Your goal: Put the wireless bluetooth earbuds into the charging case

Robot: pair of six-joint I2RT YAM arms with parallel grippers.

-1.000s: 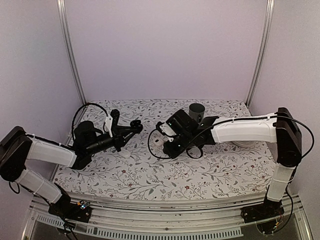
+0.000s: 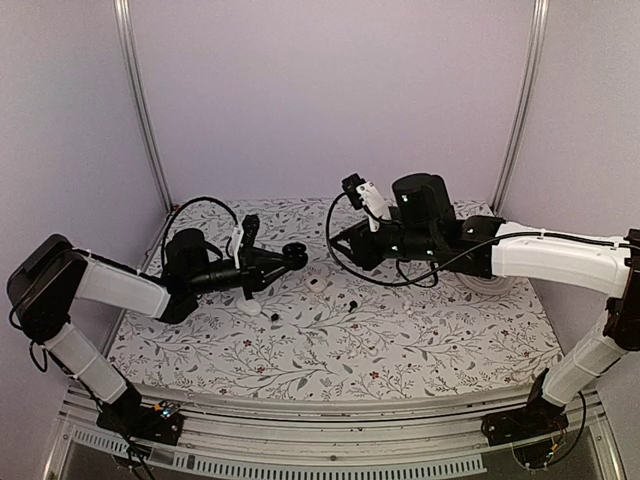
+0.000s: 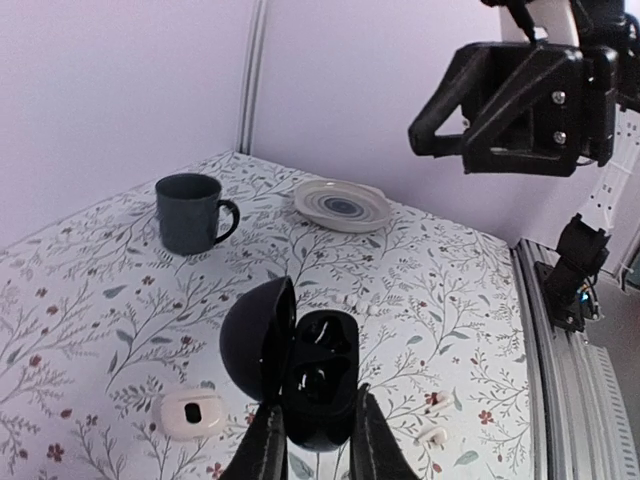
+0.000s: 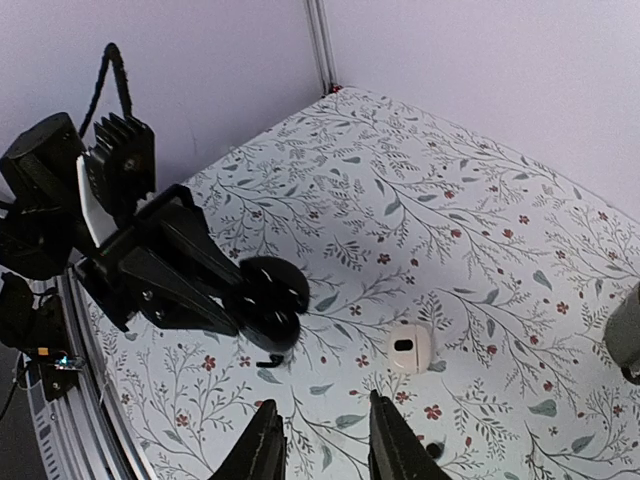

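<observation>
My left gripper is shut on the open black charging case, lid up, held above the table; its two wells show in the left wrist view. My right gripper is raised to the right of the case, its fingers apart with nothing seen between them. Small black pieces, likely earbuds, lie on the table: one at the centre, another below the black case in the right wrist view.
A white box with a dark mark lies on the patterned table. A dark mug and a pale plate stand further off. A few small white pieces lie toward the front of the table.
The right arm has risen sharply from low over the table. My left gripper has moved slightly right with the case.
</observation>
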